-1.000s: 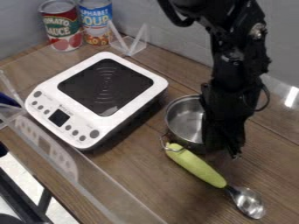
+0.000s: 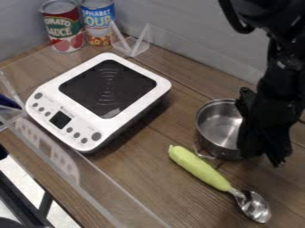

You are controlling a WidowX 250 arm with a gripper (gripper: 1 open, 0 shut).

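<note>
A steel pot (image 2: 217, 125) stands on the wooden counter, right of the white induction cooker (image 2: 84, 111). My black gripper (image 2: 248, 142) is low at the pot's right side, covering part of it; its fingers are dark and hard to make out, and I see nothing held clearly between them. In front of the pot lies a pale green-yellow object (image 2: 195, 166), long and slim, with a steel spoon (image 2: 252, 207) at its right end.
A tomato sauce can (image 2: 62, 27) and an alphabet soup can (image 2: 95, 25) stand at the back left beside clear plastic pieces. Bare counter (image 2: 143, 187) lies at the front.
My gripper and arm have moved to the right. The pot has shifted right too, uncovering more counter between it and the cooker.
</note>
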